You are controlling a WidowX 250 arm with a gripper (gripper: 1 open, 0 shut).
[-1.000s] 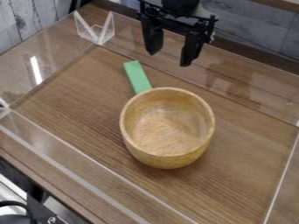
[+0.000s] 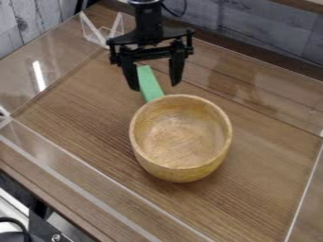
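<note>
My black gripper [image 2: 150,64] hangs over the upper middle of the camera view, its two fingers spread open. It is above a green oblong piece [image 2: 150,89], which lies on the wooden tabletop behind and left of a large round tan bowl [image 2: 180,162]. The upper end of the green piece is partly hidden by the gripper. Whether the fingertips touch it I cannot tell. The bowl is empty.
Bare wooden table [image 2: 265,161] surrounds the bowl, with free room on the right and left. A clear plastic object [image 2: 101,28] is at the upper left, near the table's back edge.
My gripper has moved left from above the back right of the bowl to over the green piece and has turned. The bowl and green piece look unmoved.
</note>
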